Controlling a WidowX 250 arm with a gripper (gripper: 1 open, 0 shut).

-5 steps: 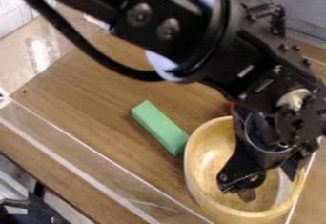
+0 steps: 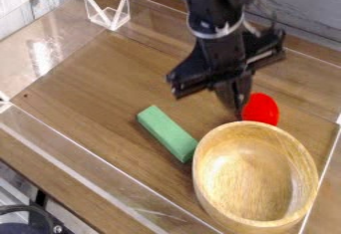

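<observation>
My gripper is raised over the back right of the board, shut, with nothing visible between its fingers. Its tips are just above and left of a red object, which sits behind a wooden bowl at the front right. The bowl's visible inside looks empty. A green block lies to the left of the bowl.
The wooden board has clear room at the left and back. Clear low walls line its edges, with a clear bracket at the back left corner.
My arm has lifted out of the bowl and moved back and up, uncovering the red object and the bowl's inside. The green block and bowl have stayed in place.
</observation>
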